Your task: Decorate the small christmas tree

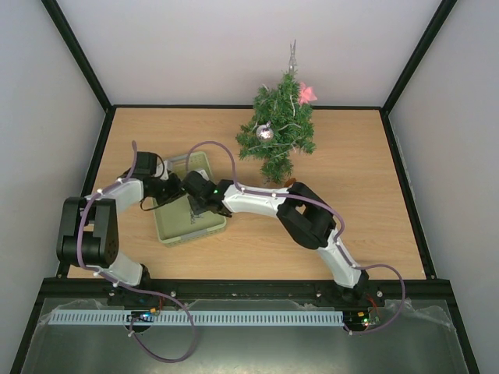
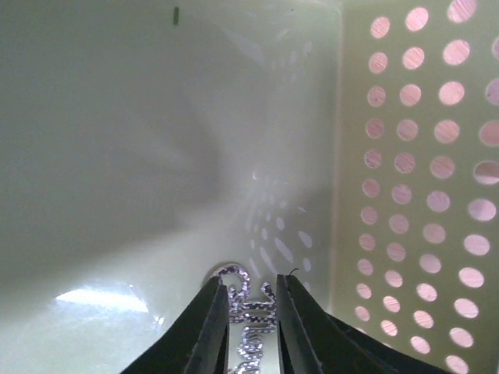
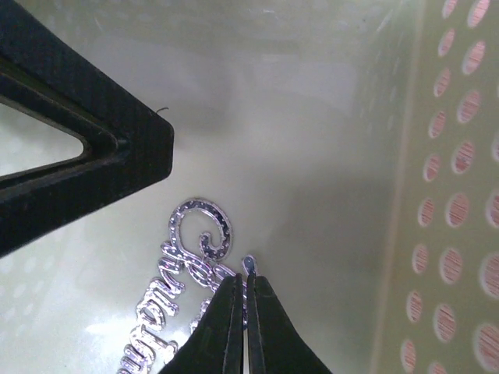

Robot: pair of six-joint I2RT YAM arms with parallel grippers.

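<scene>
At the back right of the table stands the small Christmas tree (image 1: 277,128), bearing a silver ball (image 1: 265,132), a pink star-like ornament (image 1: 306,93) and a silver top piece (image 1: 292,58). A silver glittery word-shaped ornament (image 3: 152,312) with a curled end lies flat on the floor of the green bin (image 1: 170,231). My left gripper is part open above the ornament, which shows between and below its fingers. My right gripper is shut over the ornament's edge, its tips together; whether it pinches any of it is hidden. A black finger of the left gripper crosses the right wrist view.
Perforated walls (image 2: 437,195) rise close beside both grippers inside the bin. The two grippers are very near each other over it. The right half of the tabletop (image 1: 359,187) is clear except for the Christmas tree.
</scene>
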